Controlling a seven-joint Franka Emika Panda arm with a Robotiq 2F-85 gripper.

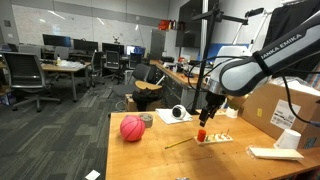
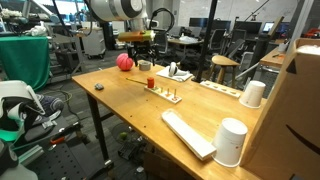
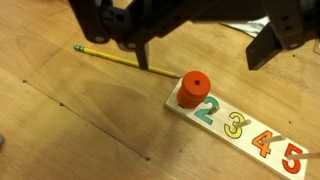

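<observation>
My gripper is open, its fingers wide apart with nothing between them. It hangs above the table in the first exterior view, higher than the number board. Below it in the wrist view, a red cylinder stands at one end of the wooden board, partly covering that end. The coloured numbers 2, 3, 4 and 5 are readable, with thin pegs standing beside some of them. A yellow pencil lies on the table beside the board, its end close to the cylinder.
A red ball sits to the left on the wooden table. White headphones lie farther back. A white cup, a long pale block and a large cardboard box occupy the other side. Bare tabletop lies in front of the board.
</observation>
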